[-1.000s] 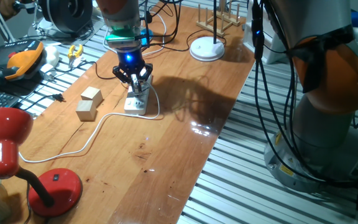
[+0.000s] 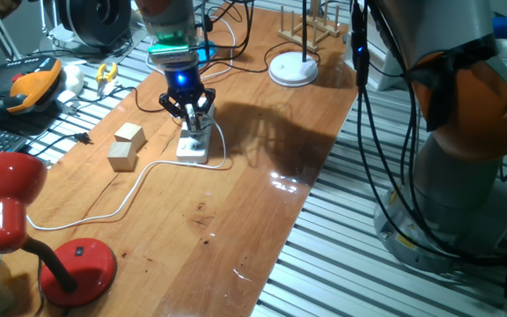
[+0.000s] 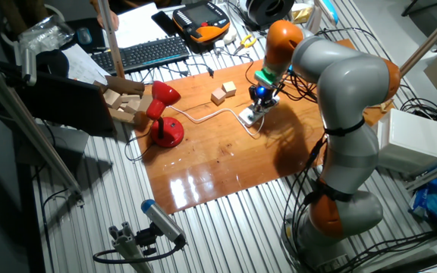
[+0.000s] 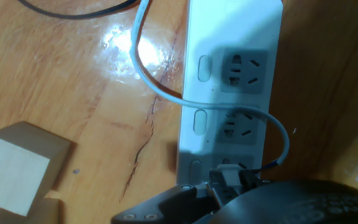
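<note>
My gripper (image 2: 193,128) points down over the white power strip (image 2: 192,150), near the middle of the wooden table. In the wrist view, a small white plug (image 4: 230,175) sits between the black fingers, which are closed on it. The plug is at the lower end of the strip's visible part, and whether its prongs are inside a socket is hidden. From it a white cable (image 4: 197,104) loops across the strip. Two sockets (image 4: 243,71) above the plug are in sight, each beside a switch.
Two wooden blocks (image 2: 122,157) are on the table left of the strip. A red lamp (image 2: 79,270) occupies the near left corner, and a white round base (image 2: 293,70) stands farther back. Bare wood lies in front of the strip.
</note>
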